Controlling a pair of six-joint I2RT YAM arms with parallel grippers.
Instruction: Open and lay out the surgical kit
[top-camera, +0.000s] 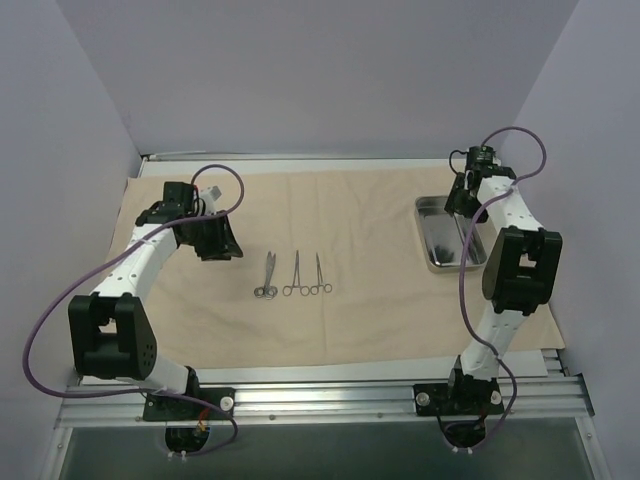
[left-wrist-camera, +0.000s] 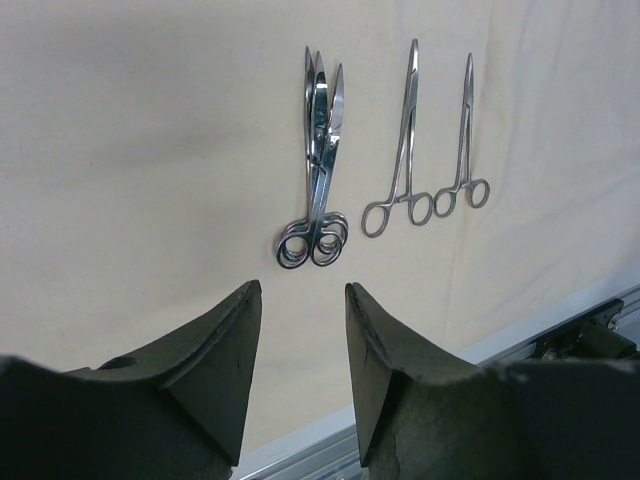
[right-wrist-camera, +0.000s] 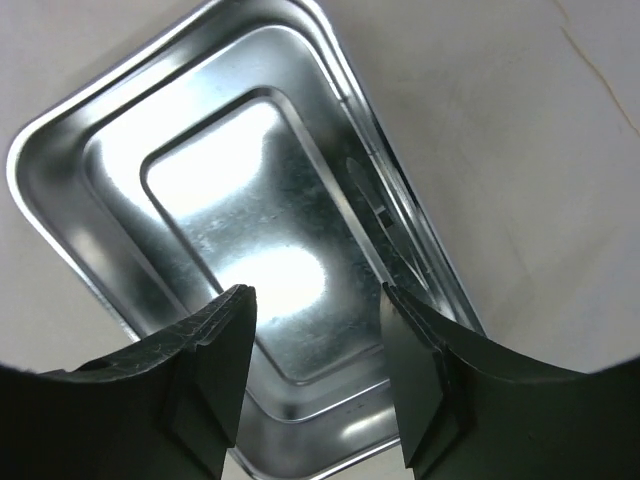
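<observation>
Side by side on the cloth lie overlapping scissors (left-wrist-camera: 322, 165), a longer clamp (left-wrist-camera: 405, 150) and a shorter clamp (left-wrist-camera: 464, 150), their finger rings toward the front. My left gripper is open above the cloth, left of the scissors in the top view, with nothing between its fingers. At the right stands a metal tray (top-camera: 425, 235), my right gripper hovering over it, open and empty. Inside the tray, one slender shiny instrument (right-wrist-camera: 383, 215) lies along a long wall, its near end close to a right gripper finger (right-wrist-camera: 415, 325).
The beige cloth (top-camera: 375, 290) is bare between the clamps and the tray. Grey walls (top-camera: 575, 190) close in the sides and back. A metal rail (top-camera: 320, 394) runs along the front edge.
</observation>
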